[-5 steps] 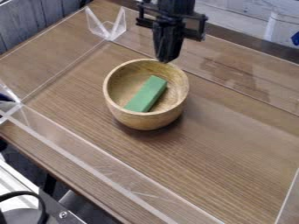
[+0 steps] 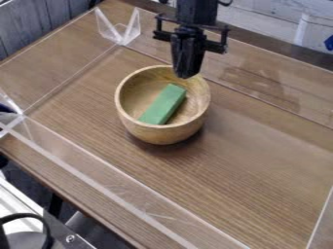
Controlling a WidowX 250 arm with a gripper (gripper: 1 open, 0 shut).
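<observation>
A round light-wood bowl (image 2: pixel 190 123) sits on the wooden table, holding a green rectangular block (image 2: pixel 164 104) lying on its bottom. The black gripper (image 2: pixel 185 69) hangs over the back rim of the bowl, fingers pointing down and close together, with nothing visible between them.
The wooden table (image 2: pixel 247 165) is clear to the right and in front of the bowl. Clear plastic edging runs along its sides, and a clear bent piece (image 2: pixel 119 29) stands at the back left. Cables and metal framing show at the lower left.
The gripper has come down slightly toward the bowl since a second ago. The bowl and block look unmoved.
</observation>
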